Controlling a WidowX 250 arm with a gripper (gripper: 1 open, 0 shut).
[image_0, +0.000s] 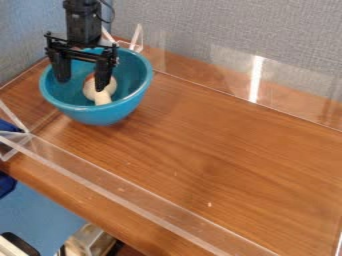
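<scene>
A teal bowl sits at the left end of the wooden tabletop. Inside it lies a pale cream object, partly behind my black gripper. The gripper hangs over the bowl with its two fingers spread apart and reaching down into it, one on the left side and one toward the right. I cannot tell whether either finger touches the pale object.
The wooden tabletop is bare to the right of the bowl. A grey wall runs along the back. Clear strips edge the table, and a dark blue object is at the left edge.
</scene>
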